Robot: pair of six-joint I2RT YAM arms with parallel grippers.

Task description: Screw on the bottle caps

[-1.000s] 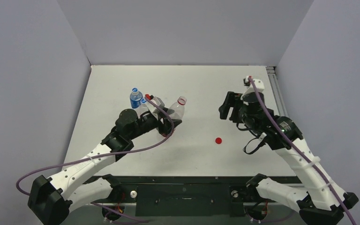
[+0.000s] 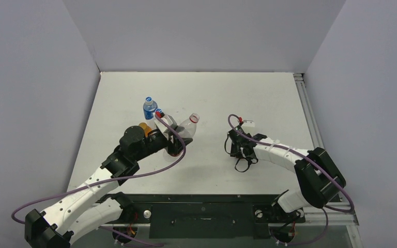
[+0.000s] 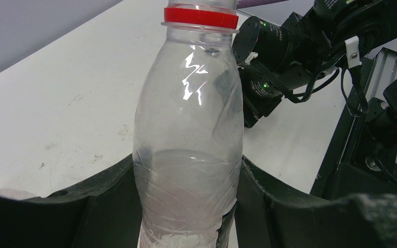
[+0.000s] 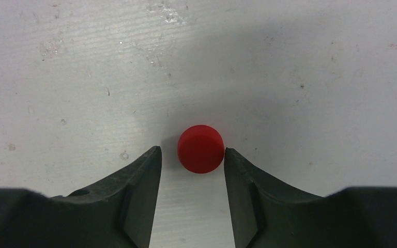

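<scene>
A clear bottle [image 3: 188,119] with a red neck ring stands between the fingers of my left gripper, which is shut on its body. No cap sits on its mouth in the top view, where the bottle [image 2: 188,128] leans to the right. On the table lies a round red cap [image 4: 200,149]. My right gripper is part open above the table, its fingertips to the left and right of the cap. The right fingertip appears close to the cap's edge; a gap shows on the left. From the top, the right arm hides this cap.
Two blue-capped bottles, one of them a blue-labelled bottle [image 2: 150,108], stand behind the left arm. An orange object [image 2: 146,128] is partly hidden there. The table's middle and back right are clear.
My right gripper has swung left and down over the red cap, which lay uncovered about a second ago. The left arm and its bottle have shifted slightly left.
</scene>
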